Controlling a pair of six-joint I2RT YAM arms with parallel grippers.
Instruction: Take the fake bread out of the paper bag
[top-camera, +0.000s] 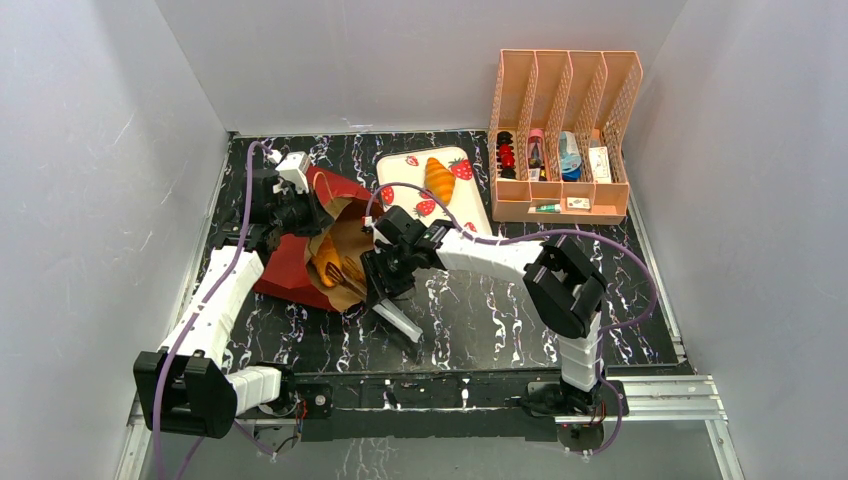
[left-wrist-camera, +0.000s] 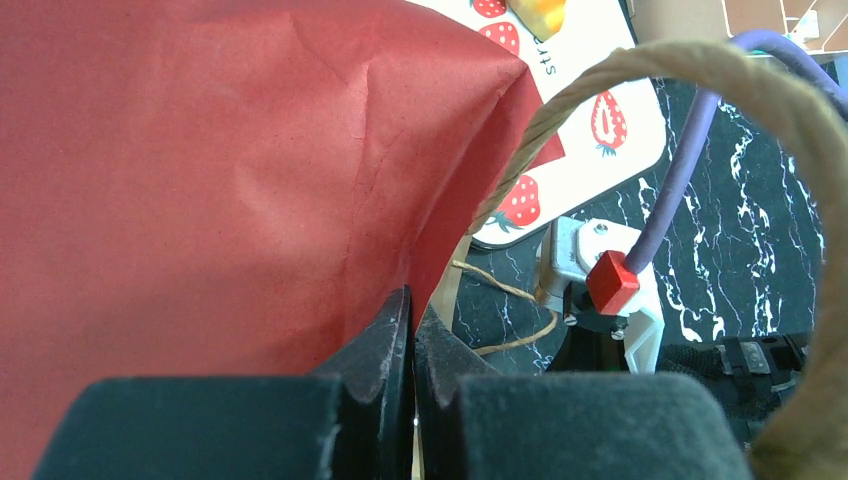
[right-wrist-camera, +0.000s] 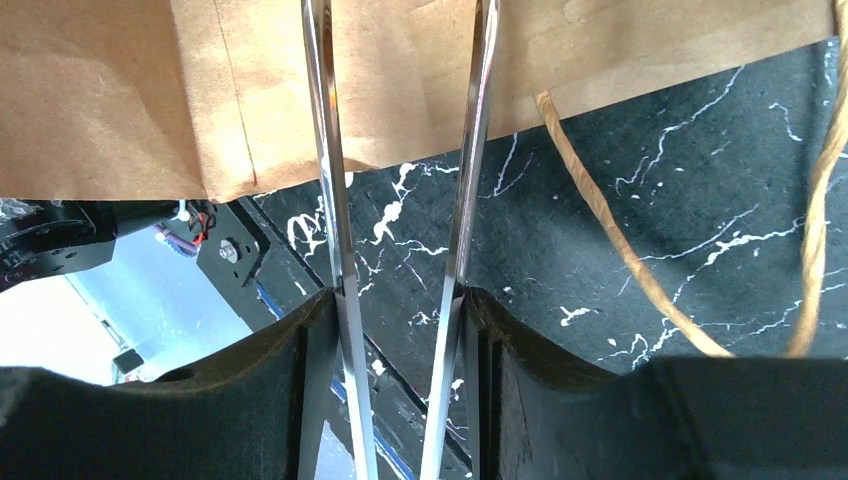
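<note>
The red paper bag (top-camera: 283, 268) lies tipped at the left of the table, its brown mouth facing right. Inside the mouth an orange-yellow fake bread (top-camera: 326, 261) shows partly. My left gripper is shut on the bag's upper rim, whose red paper (left-wrist-camera: 270, 190) runs in between the fingertips. Metal tongs (right-wrist-camera: 343, 235) are held in my right gripper, which is closed around both their arms. In the top view the tong heads reach into the bag mouth beside the bread; whether they grip it I cannot tell.
A strawberry-patterned board (top-camera: 393, 168) with a croissant (top-camera: 439, 180) lies behind the right arm. The divided orange organizer (top-camera: 508, 210) stands at the back right. Bag handle cords (right-wrist-camera: 600, 205) loop near the right gripper. Front-right table space is clear.
</note>
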